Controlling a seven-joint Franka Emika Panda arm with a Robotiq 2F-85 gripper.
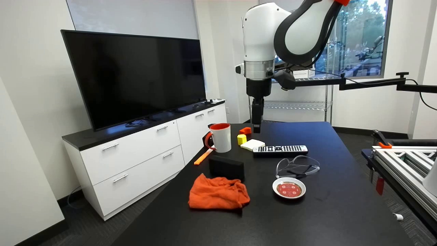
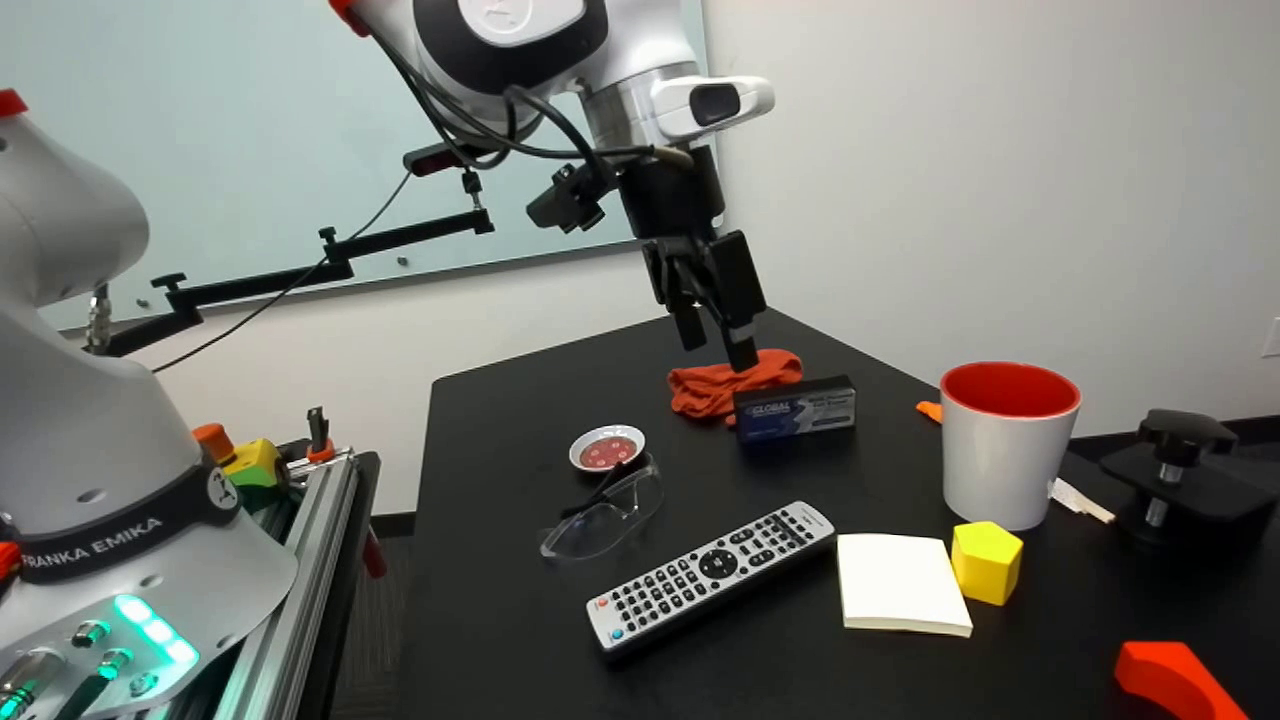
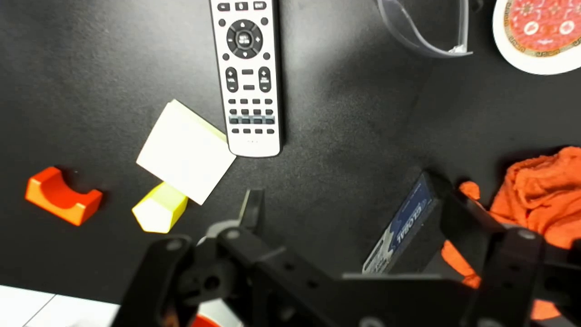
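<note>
High over the table, my gripper points down with its two fingers spread and nothing between them. In the wrist view one finger shows at centre left, and the other covers part of a black box. The remote lies flat beside a white notepad. A yellow block sits against the pad. Behind it stands a white mug with a red inside. An orange cloth is bunched near the box, and a small red-patterned dish lies to its right.
Clear safety glasses rest between remote and dish. An orange curved block lies apart from the yellow one. A black clamp is fixed at the table edge by the mug. The table's near part in exterior view 1 is bare.
</note>
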